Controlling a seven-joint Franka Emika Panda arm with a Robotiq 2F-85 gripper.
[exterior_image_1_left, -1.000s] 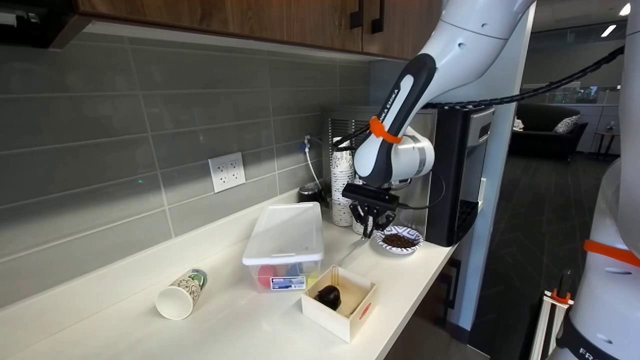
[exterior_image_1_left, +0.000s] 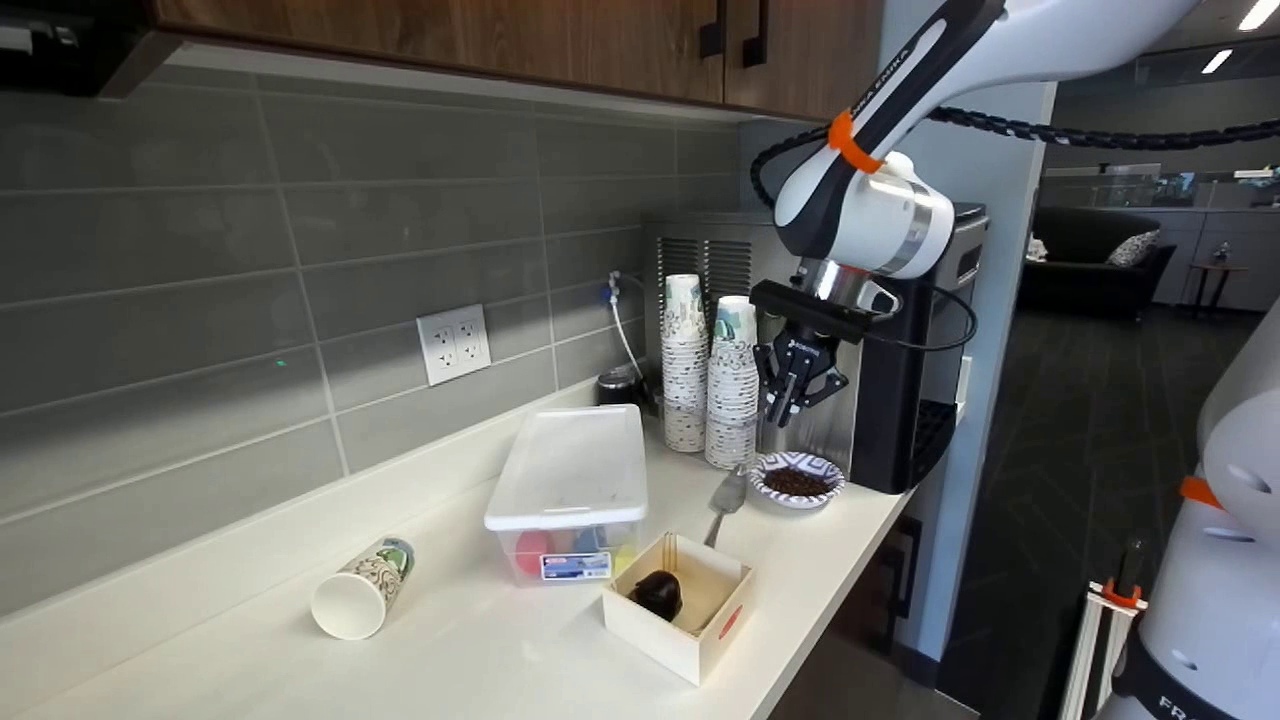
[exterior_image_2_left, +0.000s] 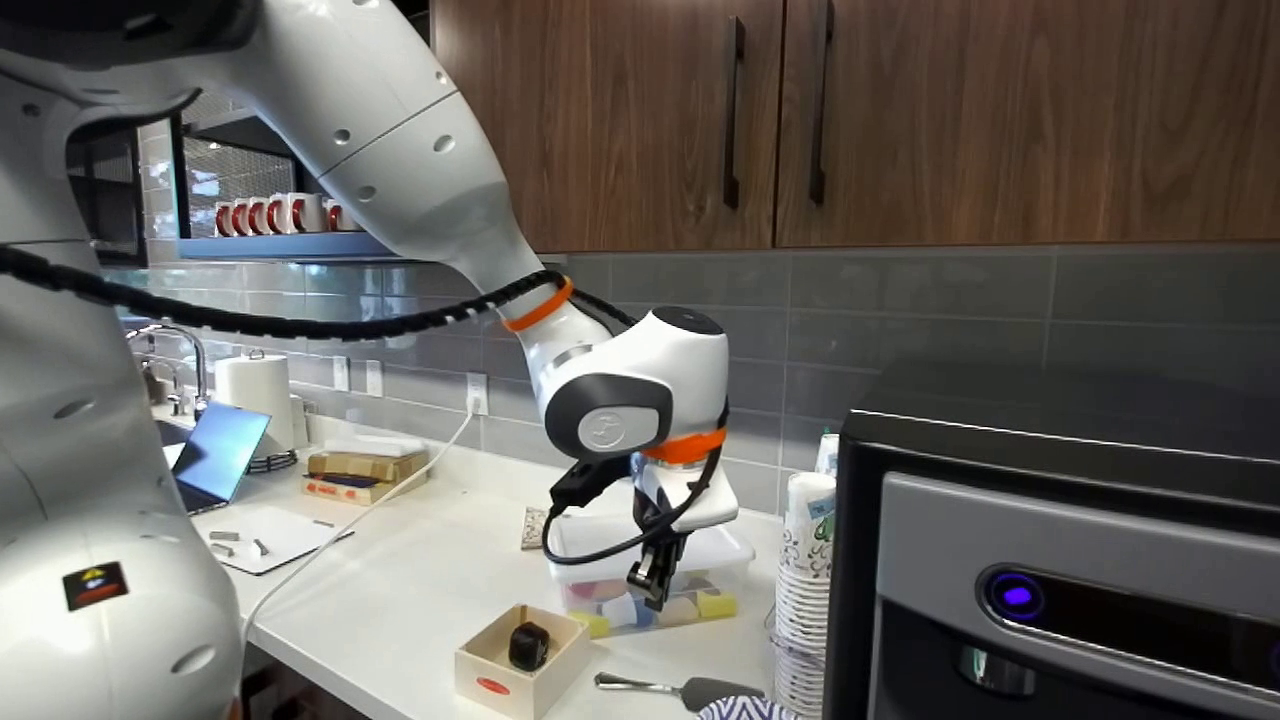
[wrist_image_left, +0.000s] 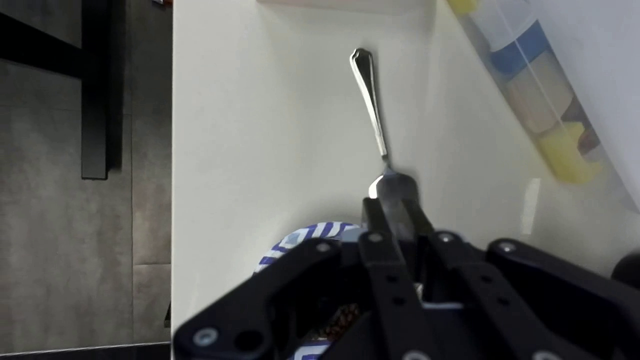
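A metal spatula (exterior_image_1_left: 728, 491) lies on the counter between the wooden box and the patterned bowl (exterior_image_1_left: 824, 494), which holds dark beans or similar bits. Its handle (wrist_image_left: 370, 102) points toward the box in the wrist view. My gripper (exterior_image_1_left: 780, 420) hangs in the air above the bowl, apart from the spatula in both exterior views. In the wrist view its fingers (wrist_image_left: 376, 225) stand close together, with the spatula's blade (wrist_image_left: 393, 183) visible beyond the narrow gap and partly hidden by them. Nothing held shows clearly, and whether the fingers are fully closed cannot be made out.
A lidded clear bin (exterior_image_1_left: 576, 462) stands by the wall. In front of it is the wooden box (exterior_image_1_left: 654, 636) with a dark item inside. Stacked paper cups (exterior_image_1_left: 732, 396) and a black machine (exterior_image_1_left: 918, 372) stand close behind my gripper. A cup (exterior_image_1_left: 360, 594) lies tipped over.
My gripper has risen from the spatula and moved right, over the bowl. The spatula, earlier at the gripper's fingertips, now lies apart from it, with its handle turned more toward the counter's front.
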